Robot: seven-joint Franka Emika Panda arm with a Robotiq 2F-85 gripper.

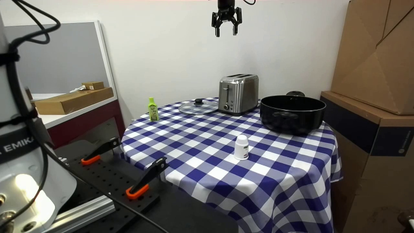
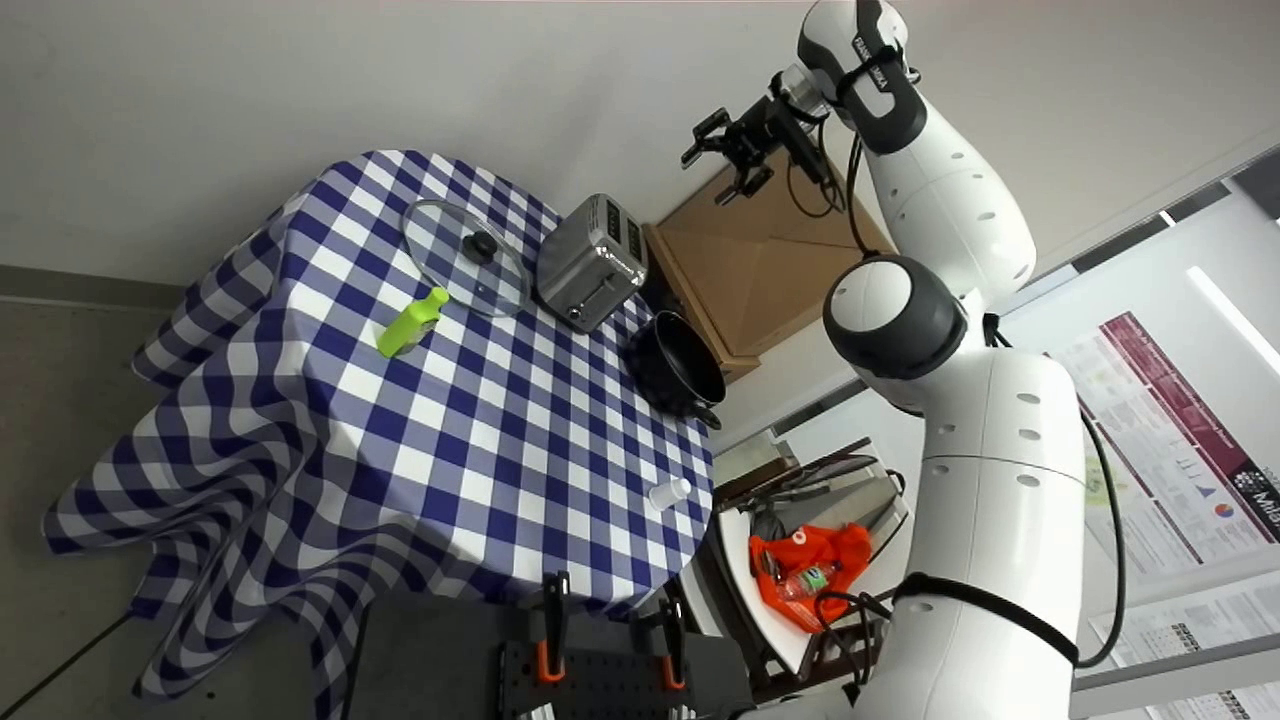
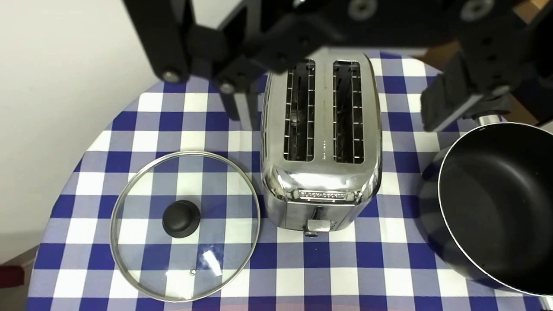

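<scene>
High above the table, my gripper (image 1: pixel 226 34) is open, its fingers apart with only air between them. The wrist view looks down past the gripper's fingers (image 3: pixel 243 109) onto a silver two-slot toaster (image 3: pixel 321 176), whose slots look empty. To the toaster's left lies a glass lid (image 3: pixel 179 282) with a black knob, flat on the cloth. On its other side stands a black pot (image 3: pixel 492 207), uncovered, with a dark, empty inside. A green bottle (image 1: pixel 153 110) stands near the lid. Closer to the front, a small white bottle (image 1: pixel 241 148) is upright on the cloth.
A blue-and-white checked cloth (image 1: pixel 194 151) covers the table, with free room in its middle. Cardboard boxes (image 1: pixel 372 174) stand close beyond the pot's side. Two black clamps (image 1: pixel 149 174) with orange pads sit at the robot's base edge. A wall is behind the toaster.
</scene>
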